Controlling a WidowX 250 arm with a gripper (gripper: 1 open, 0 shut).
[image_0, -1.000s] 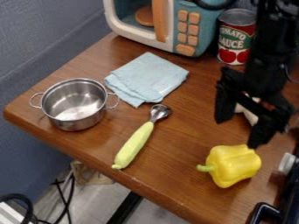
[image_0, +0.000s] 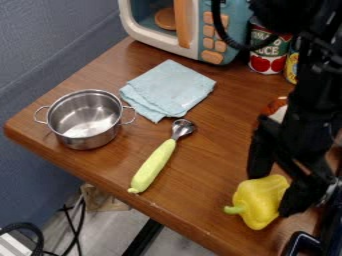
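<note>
My black gripper (image_0: 278, 170) hangs low on the right side of the wooden table, right over a yellow bell pepper (image_0: 257, 203), its fingers at or just above the pepper's top. Whether they touch it, and how far apart they stand, is unclear in the dark silhouette.
A steel pot (image_0: 83, 120), a spoon with (image_0: 152, 166) a yellow-green handle (image_0: 182, 128) and a blue cloth (image_0: 166, 88) lie on the table (image_0: 107, 170). A toy microwave (image_0: 174, 25) and cans (image_0: 267, 55) stand at the back. The middle is fairly clear.
My gripper has come down onto or close above the pepper. The pepper looks slightly shifted or partly covered.
</note>
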